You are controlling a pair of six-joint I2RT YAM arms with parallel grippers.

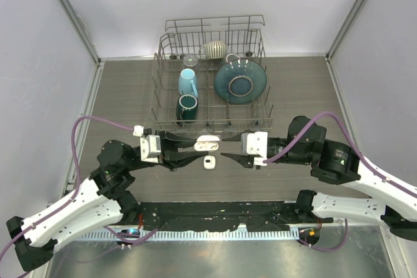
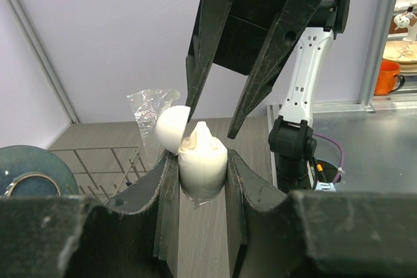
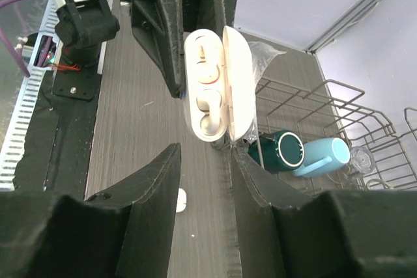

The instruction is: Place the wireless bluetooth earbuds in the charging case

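Observation:
The white charging case (image 3: 195, 89) has its lid (image 3: 242, 83) raised. My left gripper (image 1: 198, 148) is shut on it and holds it above the table. Inside, one earbud (image 3: 207, 56) lies in the upper half, and a second earbud (image 3: 210, 110) sits in the lower half, its rounded end toward the right gripper. In the left wrist view the tip of an earbud (image 2: 202, 133) rises above the case rim; how deep it sits cannot be told. My right gripper (image 1: 225, 147) stands open to the right of the case, with nothing between its fingers.
A small white object (image 1: 209, 162) lies on the table below the case. Behind stands a wire dish rack (image 1: 215, 125) with a dark plate (image 1: 258, 81), a dark green mug (image 1: 187, 114) and a light blue cup (image 1: 187, 83). A clear plastic piece (image 2: 148, 112) hangs by the lid.

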